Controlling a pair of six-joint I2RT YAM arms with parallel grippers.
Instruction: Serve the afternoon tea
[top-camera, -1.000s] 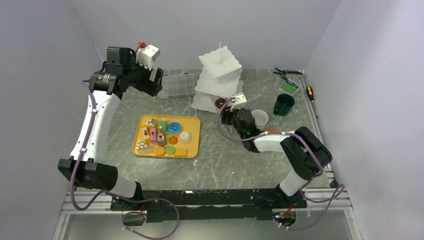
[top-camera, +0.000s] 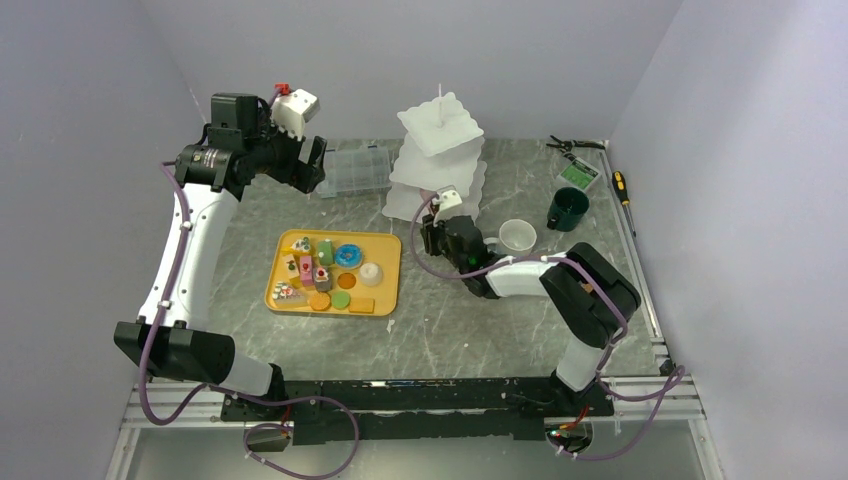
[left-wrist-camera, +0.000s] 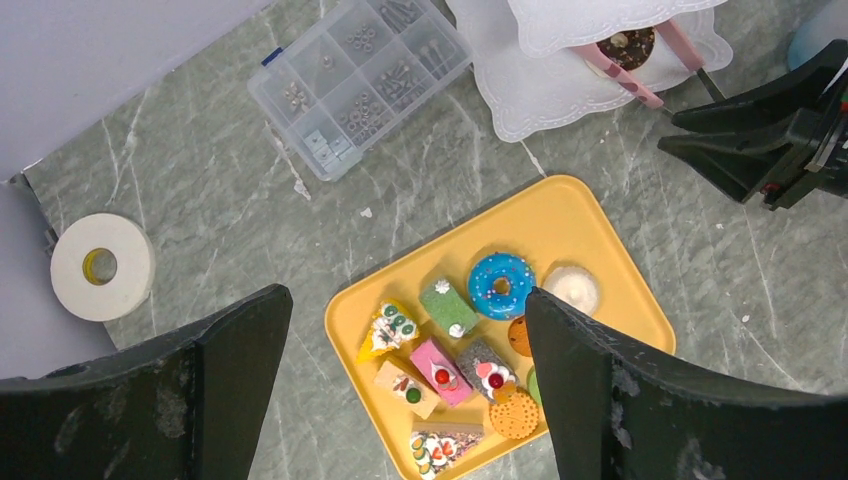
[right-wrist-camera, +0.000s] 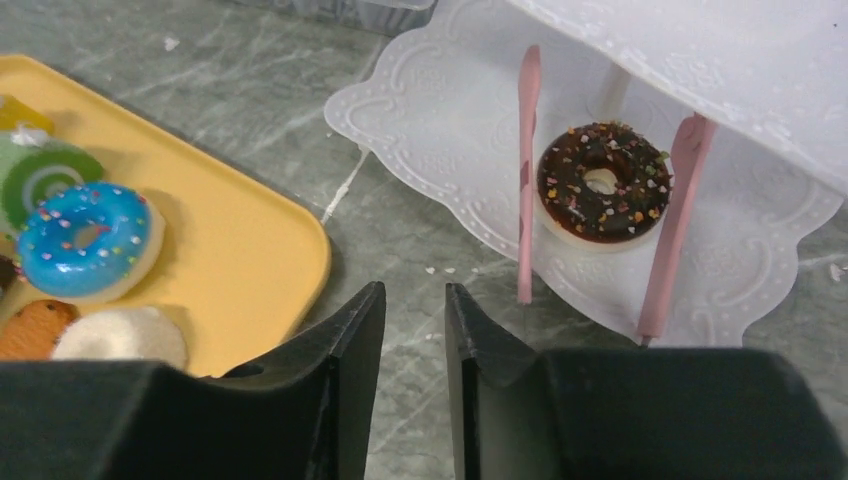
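A yellow tray (top-camera: 334, 305) holds cakes, biscuits, a blue donut (right-wrist-camera: 80, 265) and a cream round cake (right-wrist-camera: 120, 345). A white tiered stand (top-camera: 440, 130) stands behind it; on its bottom tier a chocolate donut (right-wrist-camera: 605, 185) lies between two pink utensils (right-wrist-camera: 527, 170). My right gripper hangs just in front of that tier, its fingers slightly apart, with nothing seen between them. My left gripper is held high at the upper left, open and empty, above the tray area.
A plastic parts box (top-camera: 355, 170) is left of the stand. A white cup (top-camera: 516, 235), dark green mug (top-camera: 568, 208), pliers and screwdriver (top-camera: 622, 200) are at right. A tape roll (left-wrist-camera: 75, 268) lies at the left.
My right arm has moved left, toward the front of the stand and the tray. My left arm has not moved.
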